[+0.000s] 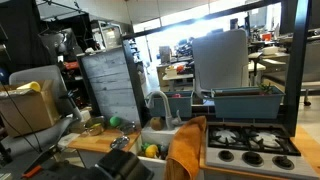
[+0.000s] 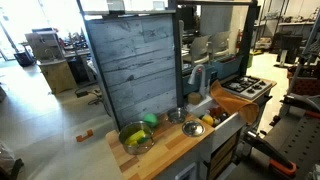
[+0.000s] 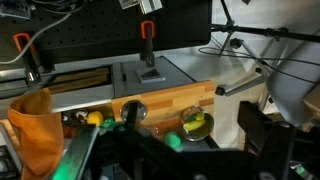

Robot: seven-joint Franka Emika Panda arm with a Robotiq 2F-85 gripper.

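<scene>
My gripper stands open in the wrist view, its dark fingers spread wide with nothing seen between them. Beneath it lies the wooden counter. A metal pot [image 3: 196,125] with something yellow inside rests there, and a green object [image 3: 173,140] is beside it. A round metal bowl or lid [image 3: 133,111] lies to their left. In exterior view 2 the pot [image 2: 135,138] is near the counter's left end, with the green object [image 2: 151,119] behind it. An orange cloth [image 1: 186,150] hangs over the sink's right side.
The sink [image 2: 228,132] holds several colourful items, partly hidden. Behind it rises a faucet [image 1: 160,103]. A stove [image 1: 253,147] stands to the cloth's right, with a blue-grey bin [image 1: 245,108] behind. A tall grey panel [image 2: 132,70] backs the counter. The robot's black table [image 2: 292,140] faces it.
</scene>
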